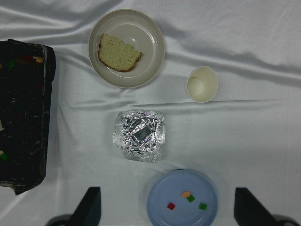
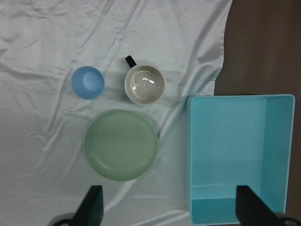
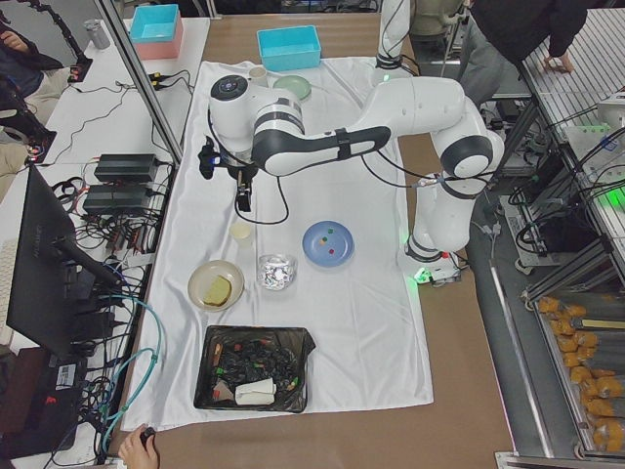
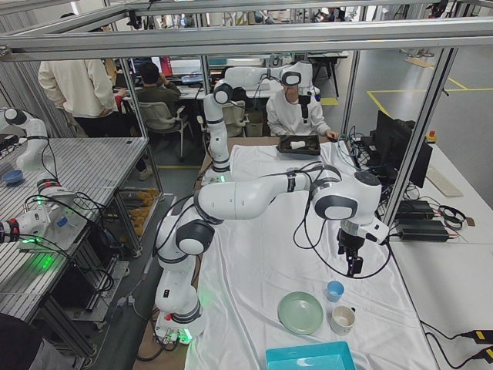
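My left gripper looks down on a beige plate [image 1: 146, 70] with a slice of bread [image 1: 117, 52], a cream cup [image 1: 202, 84], a foil dish [image 1: 138, 134] and a blue plate [image 1: 181, 183] holding several small coloured pieces. My right gripper hangs over the other end, above a blue cup [image 2: 88, 82], a mug [image 2: 145, 84], a green plate [image 2: 120, 143] and a turquoise bin [image 2: 225, 146]. Both grippers stand open, their fingers wide apart, with nothing between them.
A black tray [image 3: 244, 391] with loose bits and a white object lies at one end of the white cloth [image 3: 371, 362]. A monitor [image 3: 49, 274] and cables are on the side table. A person's hand [image 3: 137, 449] is at the brown table's edge.
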